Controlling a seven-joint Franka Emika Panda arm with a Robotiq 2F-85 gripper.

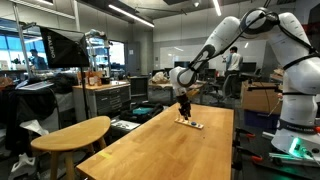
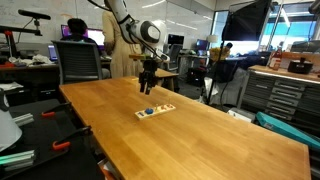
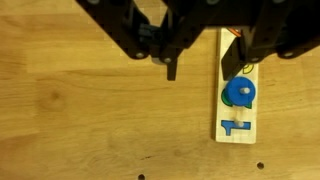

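A narrow pale wooden board (image 3: 235, 133) lies on the table in the right half of the wrist view. On it sit a round blue piece (image 3: 240, 91) with a knob and a smaller blue piece (image 3: 228, 127); a reddish patch shows farther up, partly hidden by a finger. My gripper points down, over and just left of the board. Its fingertips appear apart, bare table showing between them, and I can make out nothing held. From outside, the gripper (image 1: 184, 118) is close to the board (image 2: 155, 111).
The wooden table (image 2: 215, 145) is broad and mostly clear around the board. A round stool (image 1: 71, 134) stands beside it. Chairs, cabinets (image 2: 270, 97) and desks are farther off.
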